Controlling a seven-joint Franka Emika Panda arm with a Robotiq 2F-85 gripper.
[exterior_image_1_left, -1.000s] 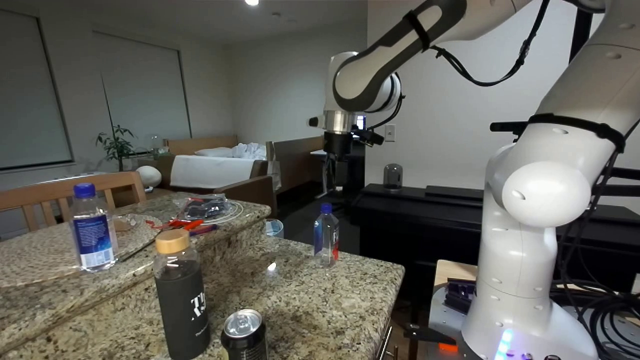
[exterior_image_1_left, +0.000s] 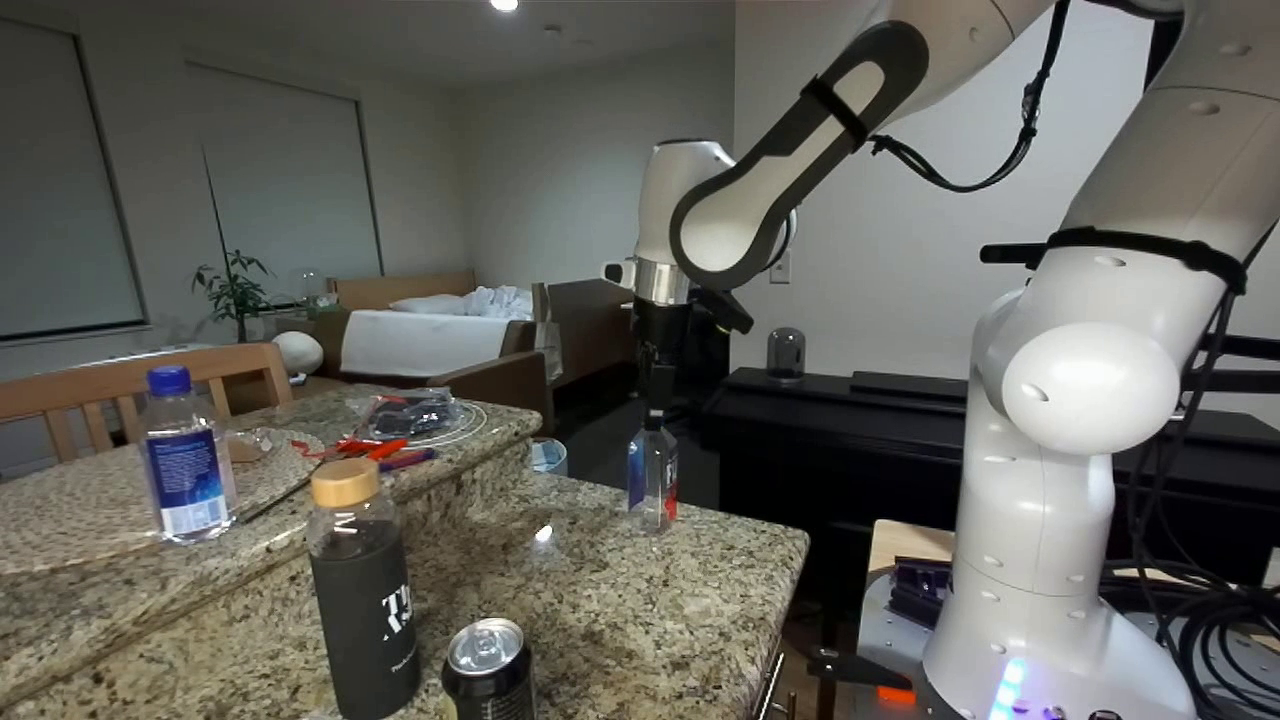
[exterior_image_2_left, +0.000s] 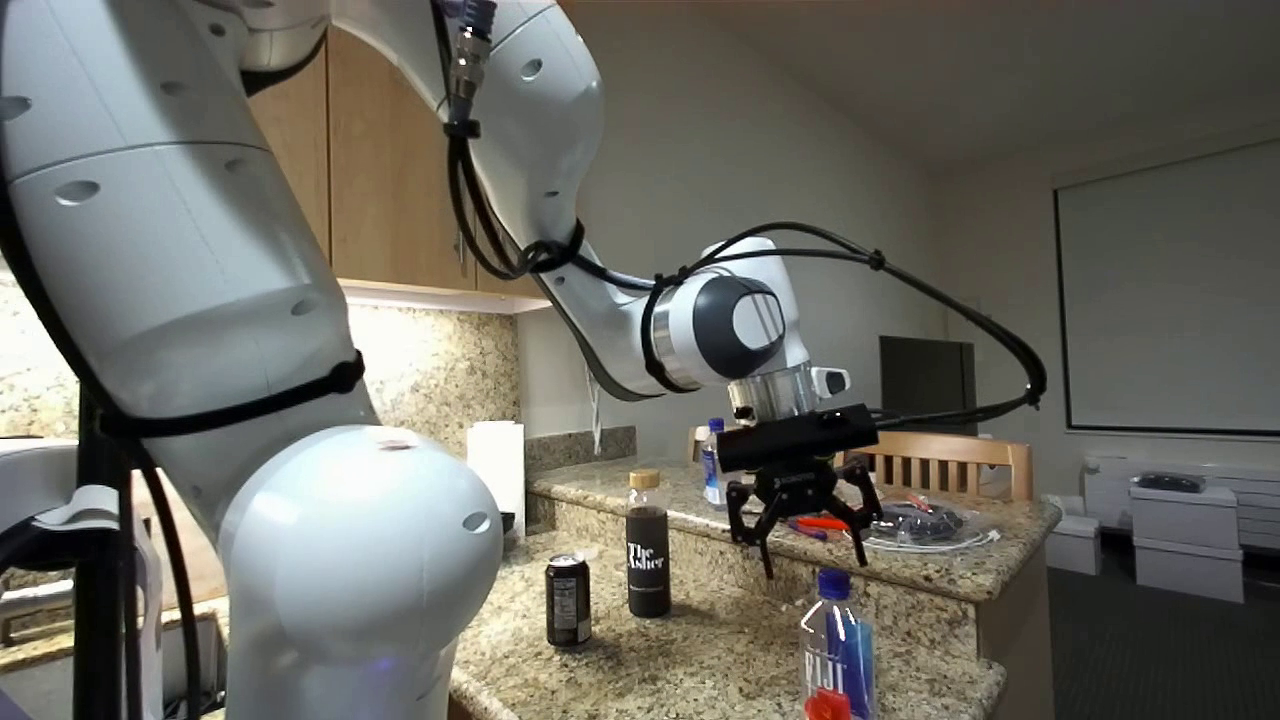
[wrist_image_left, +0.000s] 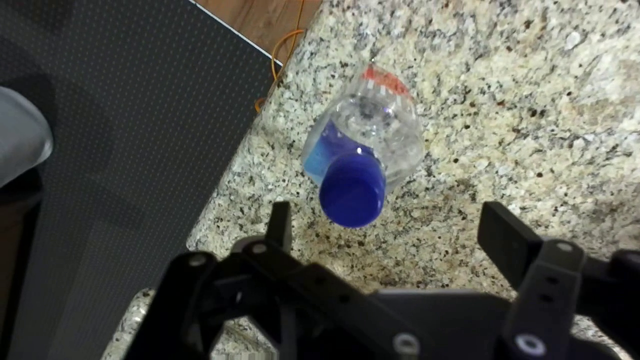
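Note:
A clear water bottle with a blue cap (wrist_image_left: 352, 191) stands upright on the lower granite counter near its far edge; the same bottle (exterior_image_2_left: 837, 648) shows in exterior view 2, its base cut off by the frame. My gripper (exterior_image_2_left: 816, 569) is open and points down at the top of that bottle. In the wrist view the cap appears between the two finger lines, nearer the left finger (wrist_image_left: 280, 223), and nothing is held. Exterior view 1 has the gripper (exterior_image_1_left: 656, 414) at cap height, partly covering the top of the bottle (exterior_image_1_left: 654, 480).
On the lower counter stand a dark bottle with a wooden lid (exterior_image_1_left: 366, 594) and a black can (exterior_image_1_left: 488, 672). The raised ledge holds a second blue-capped bottle (exterior_image_1_left: 188, 462) and a bagged bundle of cables (exterior_image_1_left: 414, 414). Bare granite (exterior_image_1_left: 576, 600) lies around the near bottle.
The arm has lowered, bringing my gripper from a little above the bottle down to about the height of its cap. The bottle and the other objects have stayed in place.

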